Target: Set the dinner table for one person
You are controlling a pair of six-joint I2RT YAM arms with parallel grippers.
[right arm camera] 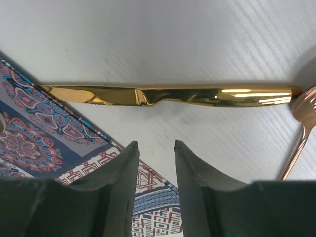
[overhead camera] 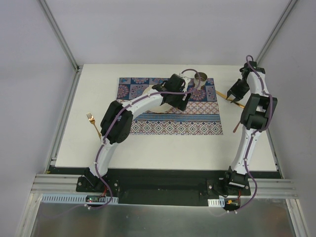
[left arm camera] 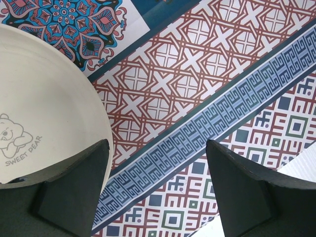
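A cream plate (left arm camera: 44,98) lies on the patterned placemat (overhead camera: 173,126); my left gripper hangs over its right edge, fingers apart, nothing between them. My right gripper is open just beside a gold knife (right arm camera: 217,95), which lies on the white table right of the mat, its blade tip at the mat's edge. A spoon (right arm camera: 306,111) lies by the knife's handle end. A gold fork (overhead camera: 93,123) lies left of the mat. A metal cup (overhead camera: 201,78) stands at the mat's back right corner.
The white table (overhead camera: 187,153) is clear along the front. Walls border it at the back and sides; the right arm is near the right wall.
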